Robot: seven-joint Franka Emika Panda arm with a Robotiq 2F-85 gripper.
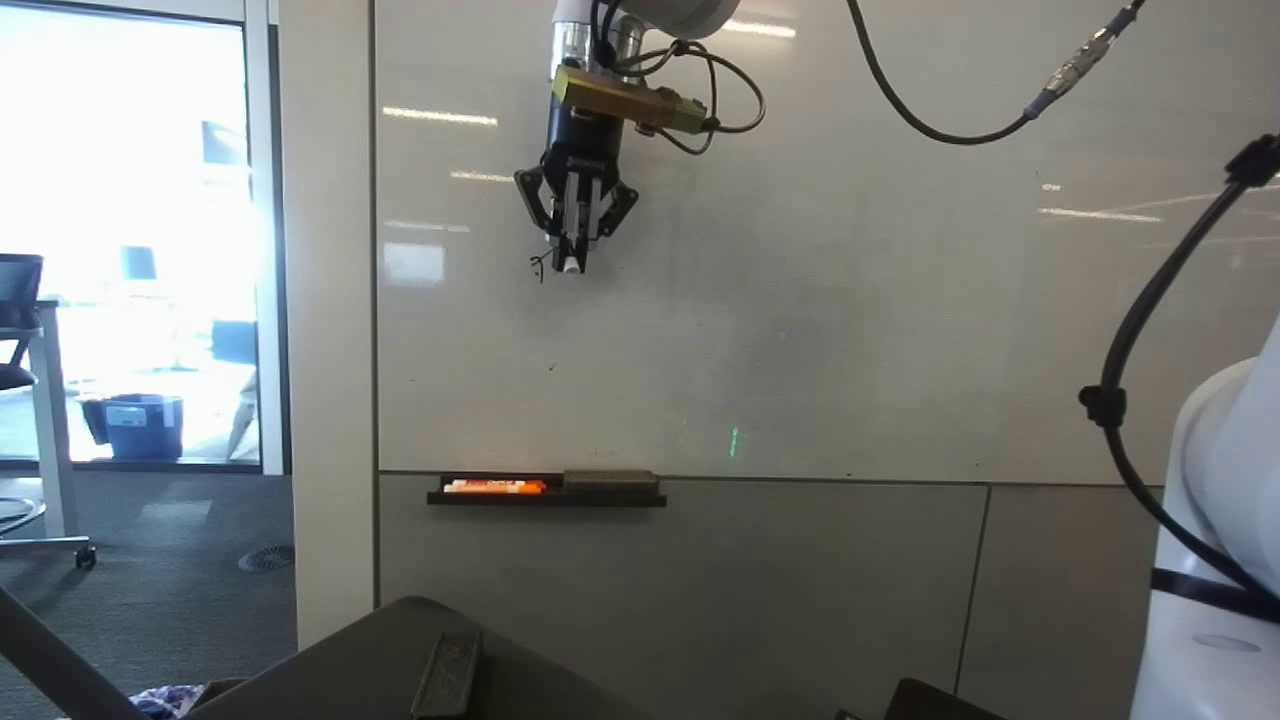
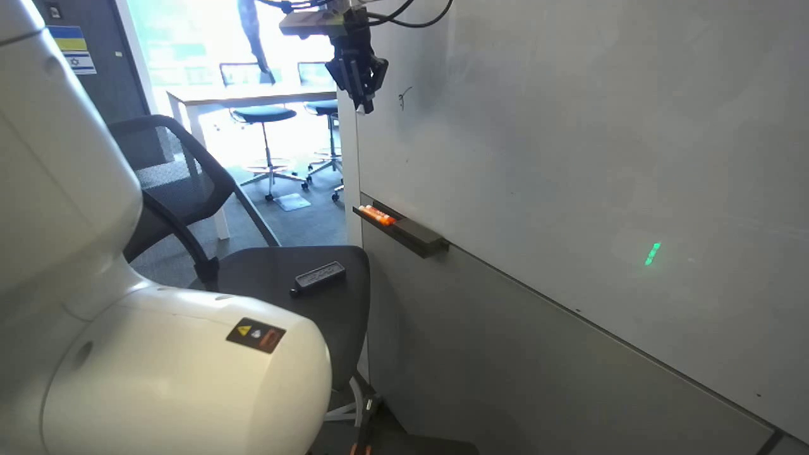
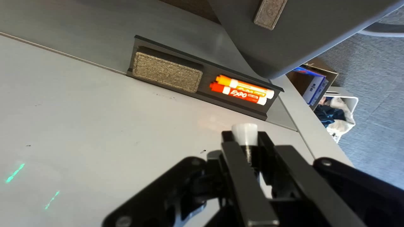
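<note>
In the wrist view my gripper is shut on a white-ended marker (image 3: 245, 133); only its end pokes out past the fingertips, and the rest is hidden by the fingers. Exterior view 1 has the gripper (image 1: 571, 258) pointing down in front of the upper left of the whiteboard (image 1: 840, 300). A small black scribble (image 1: 539, 265) is just left of the fingertips there. The second exterior view shows the gripper (image 2: 364, 105) high up, with the black scribble (image 2: 404, 97) to its right. Whether the marker touches the board cannot be told.
A ledge (image 1: 546, 500) below the board holds orange and red markers (image 3: 242, 90) and an eraser (image 3: 168, 70). Under it stands a dark chair (image 2: 296, 265) with another eraser (image 2: 319, 277) on its seat. Short green marks (image 2: 653, 254) are lower on the board. The board's middle is clear.
</note>
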